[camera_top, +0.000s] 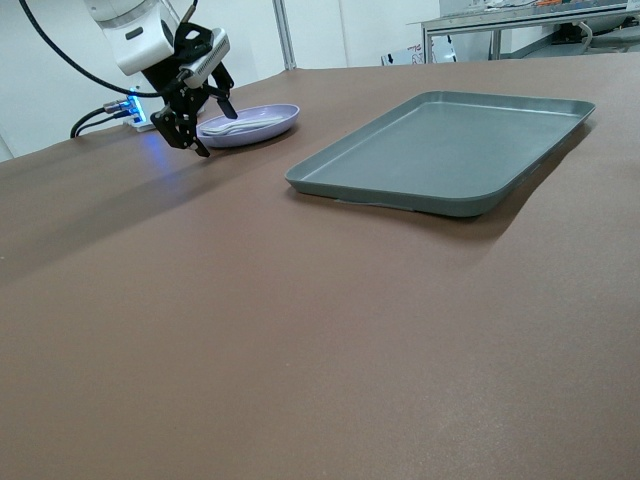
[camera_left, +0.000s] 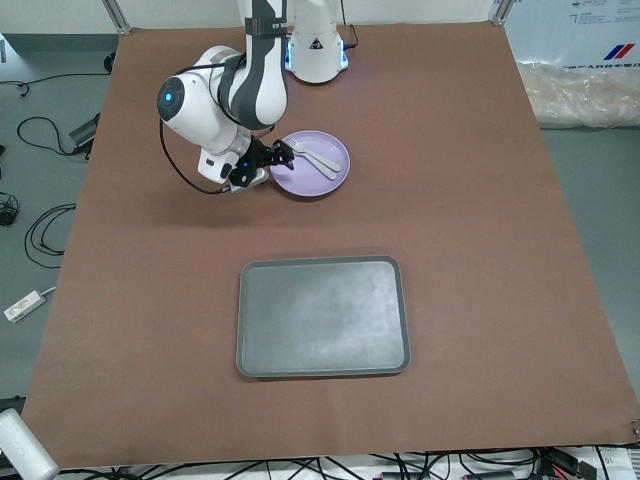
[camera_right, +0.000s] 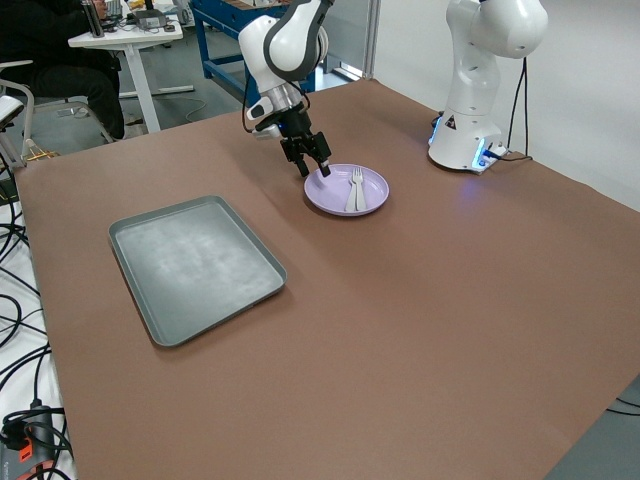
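Note:
A lilac plate (camera_left: 325, 180) holds light cutlery (camera_left: 318, 158), a fork and what looks like a knife, seen also in the right view (camera_right: 358, 190). My black gripper (camera_right: 314, 172) hangs at the plate's left side in the left view, low over its edge, fingers pointing down; in the top view its two fingers (camera_top: 201, 148) stand apart, with the plate's rim visible between them. An empty grey tray (camera_left: 323, 318) lies on the brown table (camera_left: 480, 300), apart from the plate.
The robot base (camera_right: 462, 145) stands at the table's far end behind the plate. The table around plate and tray is mostly clear. Cables lie on the floor beyond the edges.

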